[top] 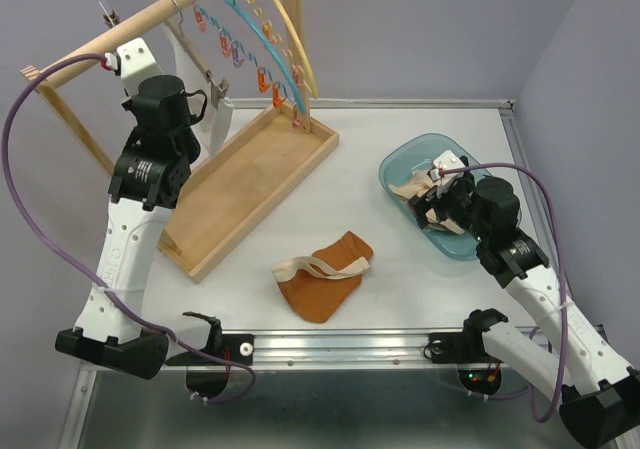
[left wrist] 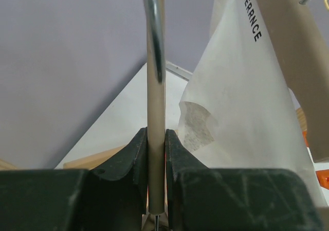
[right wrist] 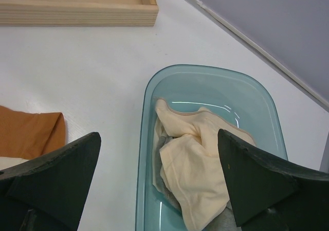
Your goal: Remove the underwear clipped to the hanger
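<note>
My left gripper is shut on a slim wooden hanger bar (left wrist: pixel 156 102), with a dark finger against each side; a metal piece (left wrist: pixel 154 30) crosses its upper part. No garment shows on this bar. To its right, a white sheet of fabric (left wrist: pixel 231 92) with black lettering hangs from another wooden hanger (left wrist: pixel 293 61). Overhead, the left gripper (top: pixel 130 69) is by the left end of the rack's wooden rail (top: pixel 150 16). My right gripper stands open and empty above the blue tub (right wrist: pixel 141 179), where beige cloth (right wrist: pixel 190 159) lies crumpled.
A brown cloth with a cream band (top: pixel 320 277) lies on the white table, left of the tub. The rack's wooden base (top: pixel 240 186) stands behind it. Coloured clips and hangers (top: pixel 265 44) hang at the rail's right end.
</note>
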